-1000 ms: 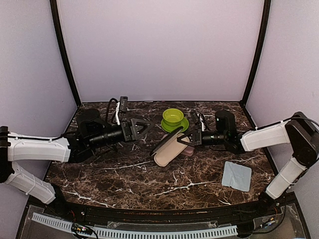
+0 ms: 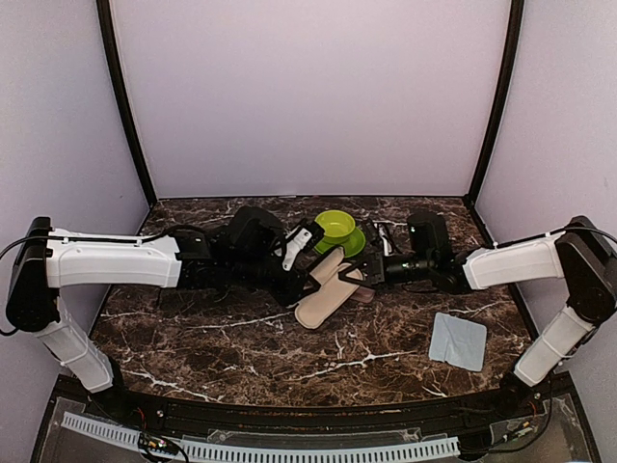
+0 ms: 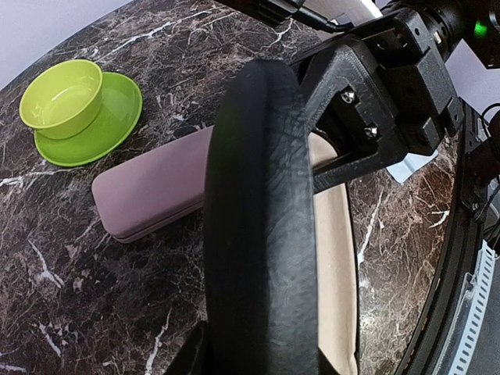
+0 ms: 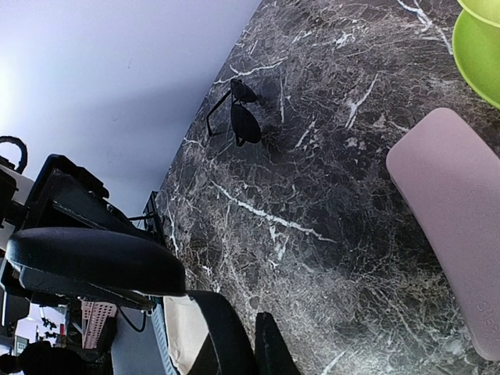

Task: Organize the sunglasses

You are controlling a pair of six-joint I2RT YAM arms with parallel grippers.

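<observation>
The black glasses case (image 2: 326, 305) with a beige lining is held unfolded above the table. My right gripper (image 2: 359, 270) is shut on its right-hand edge. At the case's left side is my left gripper (image 2: 307, 282); in the left wrist view its fingers, barely showing at the bottom edge, stand apart on either side of the black lid (image 3: 262, 219). Whether they press on it is not clear. Dark sunglasses (image 4: 245, 123) lie on the marble table in the right wrist view. A closed pink case (image 3: 152, 183) rests on the table behind the black one.
A green bowl (image 2: 334, 225) on a green plate (image 2: 356, 243) stands at the back. A light blue cloth (image 2: 458, 340) lies at the right. The table's front middle is bare.
My left gripper has moved right, from clear of the case to its left side. The case's lid has tilted, showing more beige lining. The right arm has barely moved.
</observation>
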